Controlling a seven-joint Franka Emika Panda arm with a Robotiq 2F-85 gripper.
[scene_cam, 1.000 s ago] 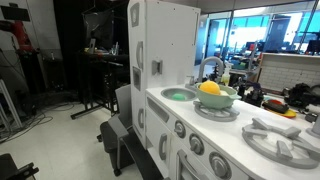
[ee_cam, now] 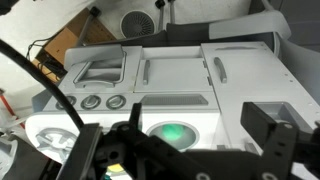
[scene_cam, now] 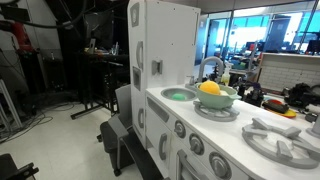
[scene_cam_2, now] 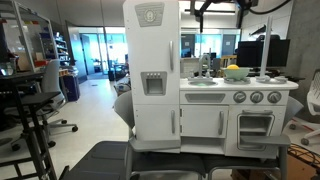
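A white toy kitchen with a tall fridge part stands on grey chairs. On its counter, a pale green bowl holds a yellow round thing. Inside the round sink lies something green. My gripper is open above the kitchen, its dark fingers spread on either side of the sink in the wrist view, with nothing held between them. Part of the arm shows at the top of exterior view 2.
A grey faucet rises behind the sink. Grey burner grates cover the near counter. Grey chairs stand under the kitchen, and a dark cable crosses the wrist view.
A dark part of the arm or its cabling has come into the top left of exterior view 1. The kitchen, the bowl and the thing in the sink look unmoved.
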